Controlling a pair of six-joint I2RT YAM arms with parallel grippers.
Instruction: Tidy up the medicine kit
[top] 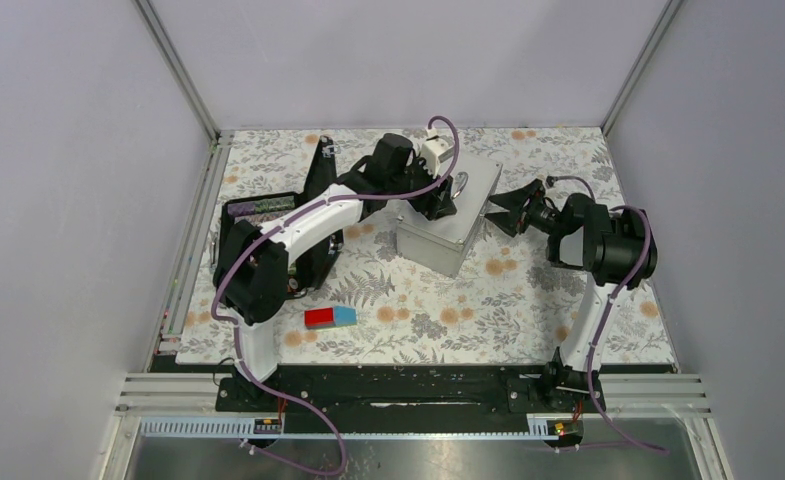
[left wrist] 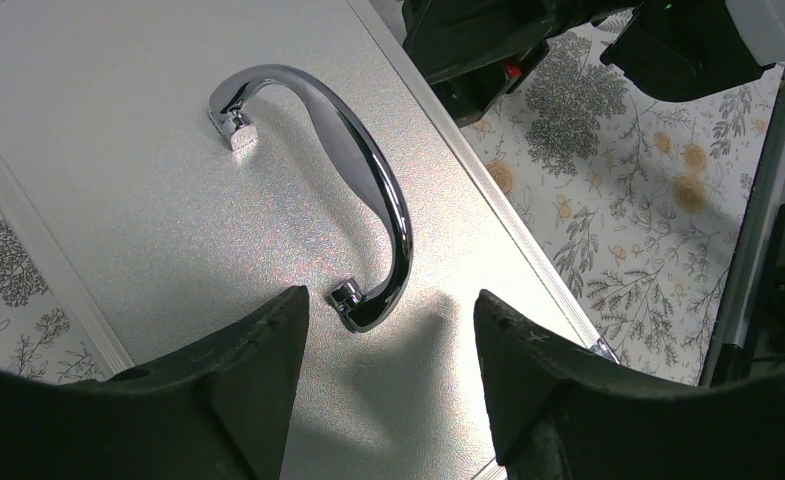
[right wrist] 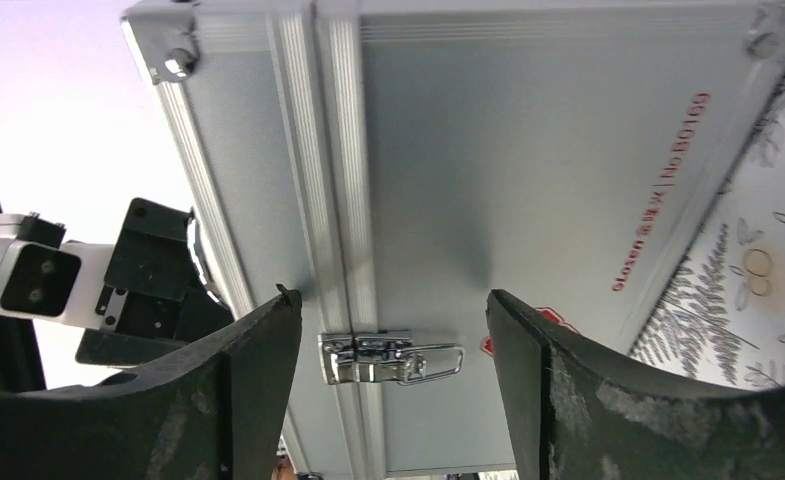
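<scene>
The silver medicine kit [top: 436,247] stands at the middle of the table with its lid down. On its lid arches a chrome handle [left wrist: 393,200], visible in the left wrist view. My left gripper hovers over the lid, its fingers part open on either side of the handle's near end, gripping nothing. Facing the kit's side, my right gripper stands open with nothing held. A metal latch [right wrist: 388,360] on the seam lies between its fingers in the right wrist view; contact cannot be made out. Red lettering [right wrist: 661,190] marks the kit's wall.
An open black case [top: 258,205] filled with items sits at the left, partly hidden under my left arm. A red and blue box [top: 330,317] lies at the front left. The front middle of the table is bare.
</scene>
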